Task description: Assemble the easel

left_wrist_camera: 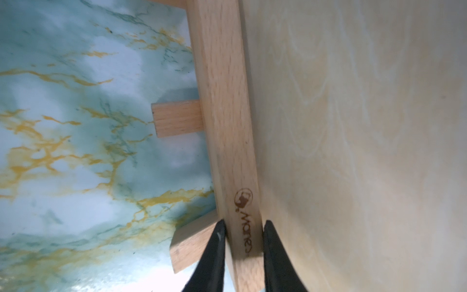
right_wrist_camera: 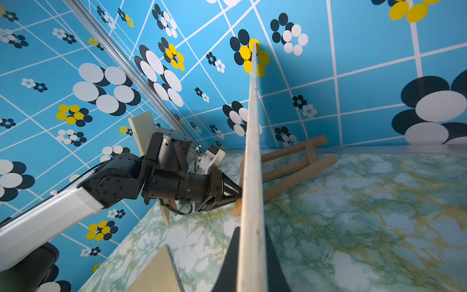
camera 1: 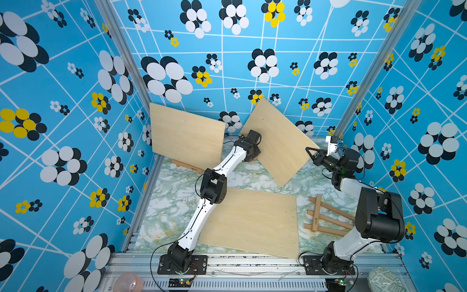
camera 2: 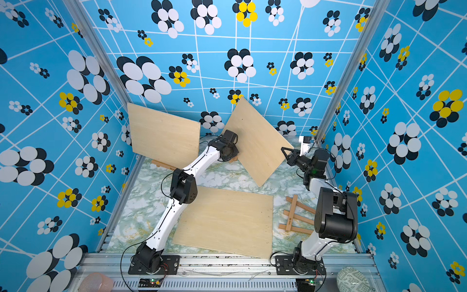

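Observation:
A plywood board [camera 1: 282, 143] stands tilted at the back centre; my right gripper [camera 1: 311, 151] is shut on its upper right corner edge, seen edge-on in the right wrist view [right_wrist_camera: 252, 194]. Behind that board is a wooden easel frame, whose beam [left_wrist_camera: 226, 121] fills the middle of the left wrist view. My left gripper has its fingertips at either side of the beam's logo-marked end, part open; whether they press on it I cannot tell. A second board [camera 1: 187, 133] stands tilted at the back left, a wooden piece beneath it.
A flat board [camera 1: 248, 221] covers the front middle of the marble floor. A wooden frame [camera 1: 316, 214] lies at the front right, beside the right arm. Some bare floor shows at the left and between the boards.

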